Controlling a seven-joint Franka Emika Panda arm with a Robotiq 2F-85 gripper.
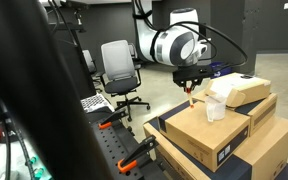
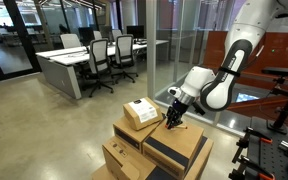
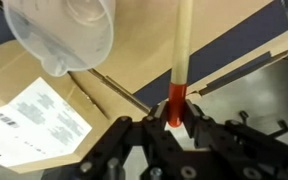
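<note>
A slim wooden stick (image 3: 182,45) with a red end is clasped at that red part by my gripper, whose black fingers close in from both sides. In exterior view 1 the stick (image 1: 190,98) hangs below the gripper (image 1: 191,87), above or close to the box top; whether its lower end touches cannot be told. To the right of it stands a whitish, translucent cup (image 1: 215,107) on the cardboard box. From the wrist the cup (image 3: 79,25) appears at upper left, apart from the stick. The stick is too small to make out clearly in exterior view 2.
The large cardboard box (image 1: 206,138) serves as the work surface, with a further box (image 1: 269,140) beside it. Behind the cup sits a smaller box (image 1: 236,90). Bare cardboard lies in front of the cup.
</note>
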